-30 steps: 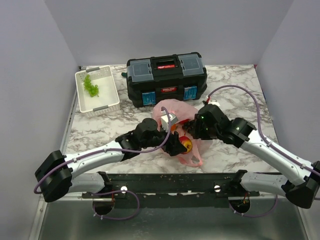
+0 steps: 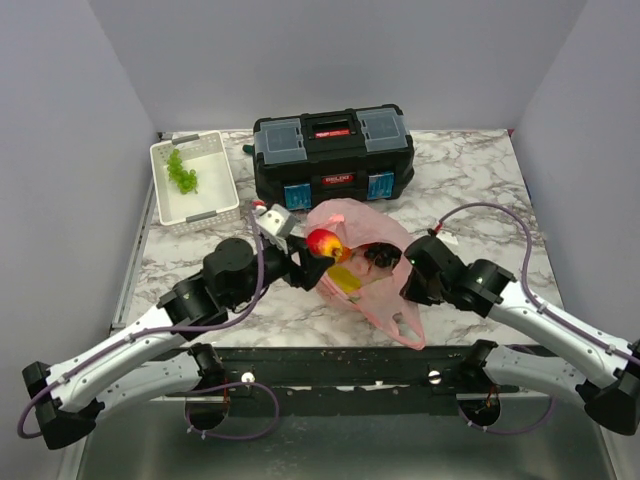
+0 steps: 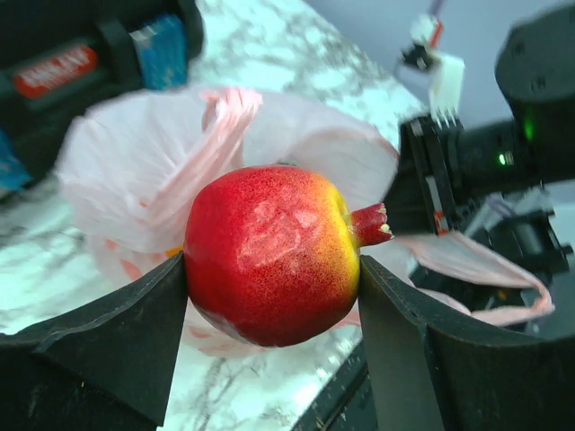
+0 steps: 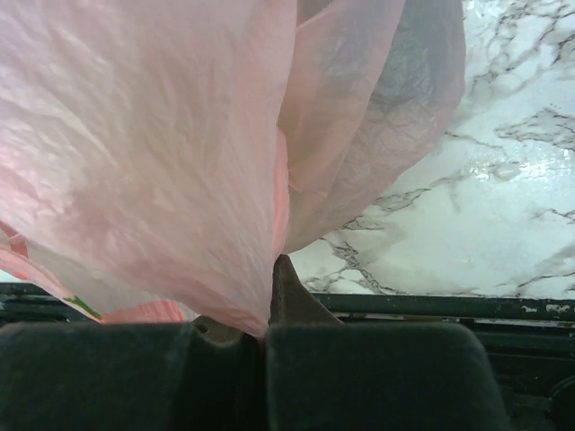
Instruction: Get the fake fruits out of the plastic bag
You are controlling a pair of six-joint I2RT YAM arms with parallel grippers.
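Observation:
A red-and-yellow pomegranate (image 3: 269, 256) is clamped between the fingers of my left gripper; from above, the fruit (image 2: 324, 242) hangs over the left side of the bag. The pink plastic bag (image 2: 340, 212) lies mouth-up on the marble table. Inside it I make out a yellow fruit (image 2: 345, 279), dark grapes (image 2: 381, 254) and an orange patch. At the bag's right edge, my right gripper is shut on the pink film (image 4: 180, 180), which fills much of the right wrist view. The other contents are hidden there.
Behind the bag stands a black toolbox (image 2: 333, 155). A white basket (image 2: 162, 165) holding green grapes (image 2: 181, 173) sits at the back left. Marble is bare left of the bag and to its right.
My left gripper has carried the pomegranate up and leftward, from the bag's front to its left side. The right gripper has moved slightly right, and the bag's mouth is spread wider.

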